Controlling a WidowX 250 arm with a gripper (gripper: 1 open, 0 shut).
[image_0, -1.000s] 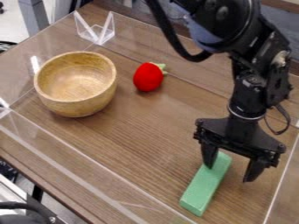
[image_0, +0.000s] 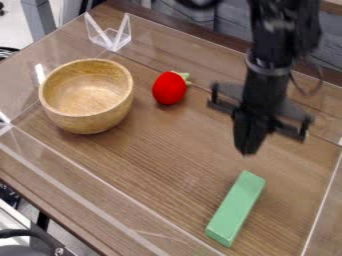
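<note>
My gripper (image_0: 249, 140) hangs over the middle right of the table, motion-blurred, so its fingers are hard to make out. Below it, apart, a green rectangular block (image_0: 237, 206) lies flat near the front. A red tomato-like object (image_0: 170, 88) with a green top lies left of the gripper.
A wooden bowl (image_0: 86, 97) sits at the left. A clear wire or plastic object (image_0: 106, 35) stands at the back left. The centre and front left of the wooden table (image_0: 114, 185) are free.
My gripper has moved up and back, away from the green block, which lies about where it was.
</note>
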